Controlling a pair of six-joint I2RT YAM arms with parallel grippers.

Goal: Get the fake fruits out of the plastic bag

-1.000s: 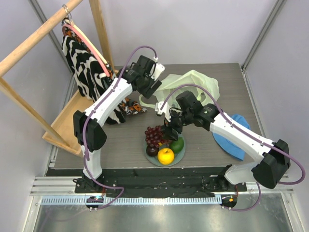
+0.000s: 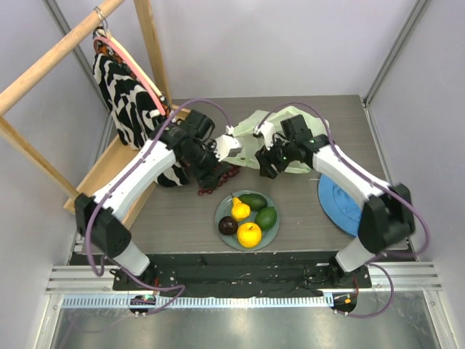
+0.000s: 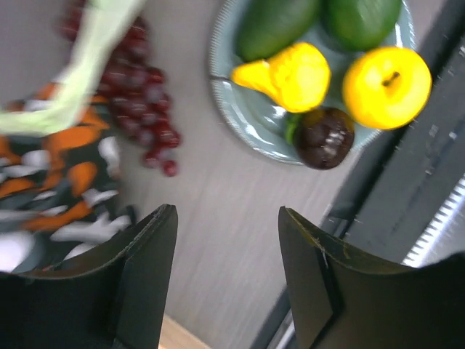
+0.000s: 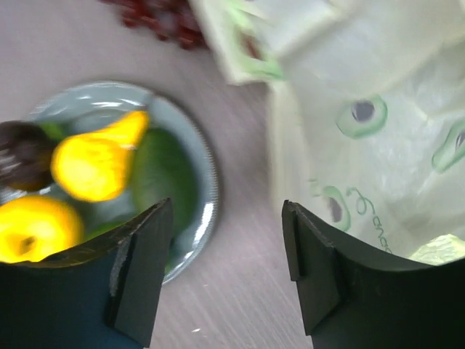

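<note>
The pale green plastic bag point(image 2: 248, 150) lies crumpled and empty-looking at the back middle; its printed side point(image 4: 407, 167) shows in the right wrist view. Below it, a bunch of dark red grapes point(image 2: 229, 174) rests on the table, partly covered by my left gripper point(image 2: 209, 177). The left gripper is open, and its wrist view shows bare table between the fingers. Close to the bag's lower edge hangs my right gripper point(image 2: 267, 169), also open with nothing between its fingers. The bag's inside is mostly hidden.
A grey-green plate point(image 2: 220, 211) holds a yellow pear, a yellow apple, a dark round fruit and two green fruits. A blue hat point(image 2: 338, 207) lies at the right. A wooden rack point(image 2: 47, 51) with patterned clothes point(image 2: 120, 94) stands at the left.
The grapes have gone from the plate to the table up and left of it. My left gripper has come down over them; the right has moved up from the plate towards the bag.
</note>
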